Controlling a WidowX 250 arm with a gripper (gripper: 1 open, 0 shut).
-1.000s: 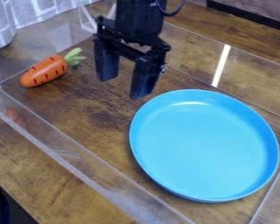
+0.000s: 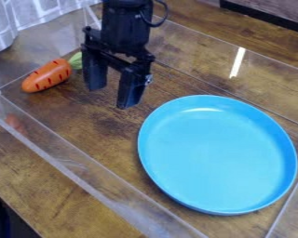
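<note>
A black robot gripper [image 2: 115, 76] hangs over the wooden table in the upper middle of the camera view, its two fingers spread apart with nothing visible between them. To its left lies an orange toy carrot [image 2: 46, 74] with green leaves, partly hidden behind the gripper. A round blue plate [image 2: 216, 153] sits at the right, below and right of the gripper.
A clear plastic wall [image 2: 64, 158] runs along the left and lower left of the work area. The bare table [image 2: 115, 139] is free between carrot and plate. A dark edge runs along the top right.
The gripper has moved left, toward the carrot, and now covers part of its green leaves. The carrot and plate have not moved.
</note>
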